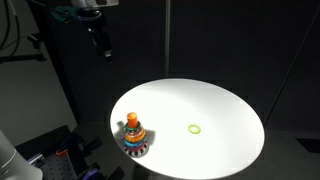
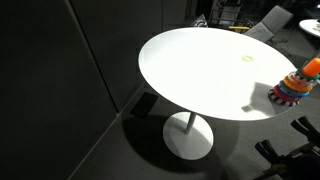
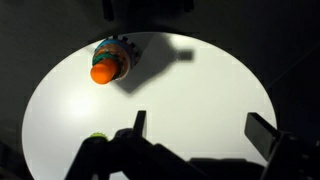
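A ring stacker toy (image 1: pixel 135 138) with an orange top stands upright near the left edge of the white table. A small yellow-green ring (image 1: pixel 194 129) lies flat by itself on the tabletop. My gripper (image 1: pixel 106 50) hangs high above and left of the table, clear of both. In the wrist view my gripper is open, its fingers wide apart with only tabletop between them. The stacker (image 3: pixel 112 60) shows at upper left there; the ring (image 3: pixel 97 135) is partly hidden beside the left finger. Exterior view 2 shows the stacker (image 2: pixel 298 82) at the right edge.
Most of the round table (image 2: pixel 205 65) is bare. It stands on one central post with a round base (image 2: pixel 188 137). Dark curtains (image 1: pixel 230 45) hang behind. The arm's base (image 1: pixel 15 160) is at the lower left.
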